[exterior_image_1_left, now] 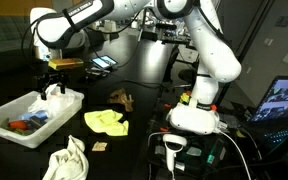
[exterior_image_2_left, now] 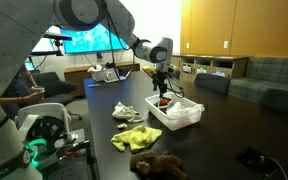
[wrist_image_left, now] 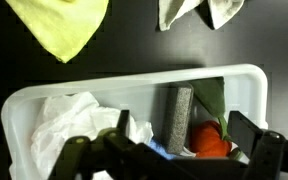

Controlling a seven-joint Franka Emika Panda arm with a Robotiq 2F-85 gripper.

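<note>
My gripper stands open above the white bin, its two dark fingers apart at the bottom of the wrist view. Below it the white bin (exterior_image_1_left: pixel 39 134) holds a white cloth or plastic (wrist_image_left: pixel 59 130) at one end. Toward its other end lie a grey-brown bar-shaped thing (wrist_image_left: pixel 179 115), a red round thing (wrist_image_left: pixel 206 138) and a green leaf-like piece (wrist_image_left: pixel 210 95). Something blue (wrist_image_left: pixel 160 149) shows partly behind the gripper. Nothing is visible between the fingers.
A yellow cloth (exterior_image_1_left: pixel 106 122) and a pale cloth (exterior_image_1_left: pixel 68 160) lie on the dark table beside the bin. A brown toy-like object (exterior_image_1_left: pixel 121 98) rests farther off. A tablet (exterior_image_1_left: pixel 103 61) lies at the back. Bare table separates them.
</note>
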